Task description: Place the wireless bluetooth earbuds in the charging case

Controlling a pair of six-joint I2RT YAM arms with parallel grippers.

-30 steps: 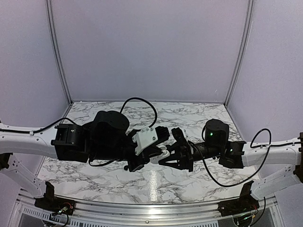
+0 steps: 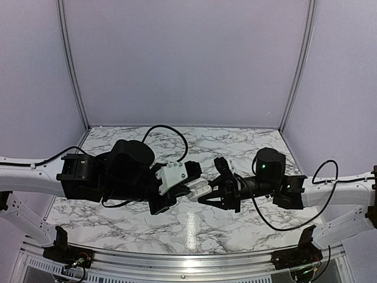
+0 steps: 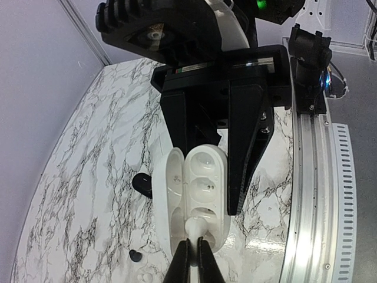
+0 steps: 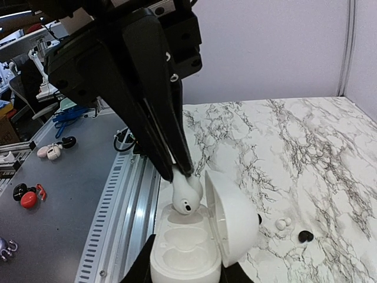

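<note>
A white charging case (image 3: pixel 222 177) with its lid (image 4: pixel 232 218) open is held up above the table, my right gripper (image 2: pixel 206 195) shut on its sides. Bare wells (image 4: pixel 184 237) show along the case in the right wrist view. My left gripper is shut on the stem of a white earbud (image 3: pixel 196 226). In the right wrist view that earbud (image 4: pixel 187 197) is at the far end of the row of wells, against or just over the case. How deep it sits cannot be told. In the top view the left fingers mostly hide it.
On the marble table lie a small white earbud (image 4: pixel 283 224), a black earbud (image 4: pixel 306 236) and a black oblong case (image 3: pixel 142 184). A metal rail (image 3: pixel 303 194) runs along the table's front edge. The back of the table (image 2: pixel 235 138) is clear.
My left gripper has moved a little to the left over the last second, so more of the white case shows in the top view. The right arm is almost still.
</note>
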